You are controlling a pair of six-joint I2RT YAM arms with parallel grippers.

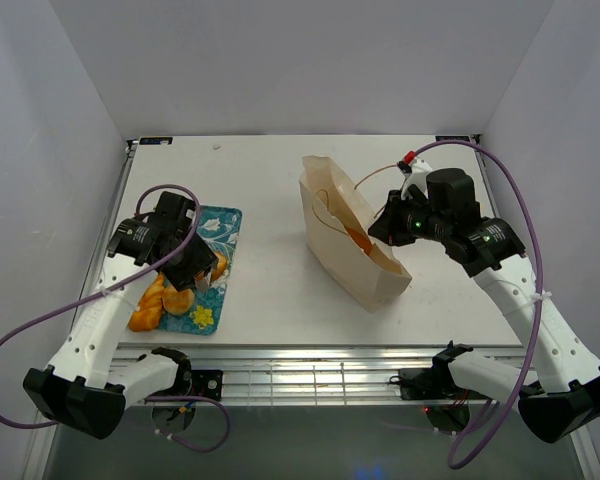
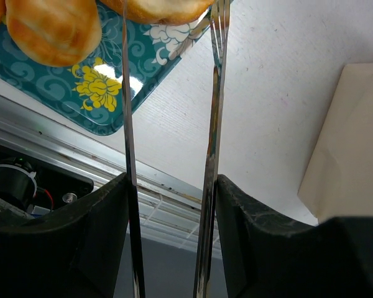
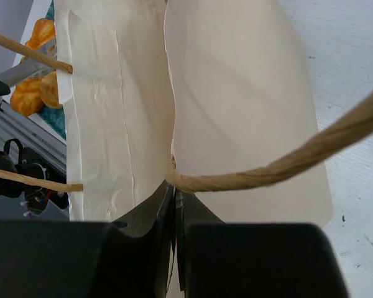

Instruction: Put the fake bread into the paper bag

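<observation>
On a teal floral tray [image 1: 220,220] at left lie several pieces of fake bread: a twisted loaf [image 1: 146,310], a round bun [image 2: 53,34], and another piece [image 2: 161,9] between the long fingertips of my open left gripper; contact is unclear. The cream paper bag [image 1: 340,250] stands upright and open at centre right, something orange inside. My right gripper is shut on the bag's rim beside a twisted handle [image 3: 273,167].
Bare white table [image 1: 250,170] lies between tray and bag and behind them. A metal rail [image 1: 300,370] runs along the front edge; grey walls enclose the sides and back.
</observation>
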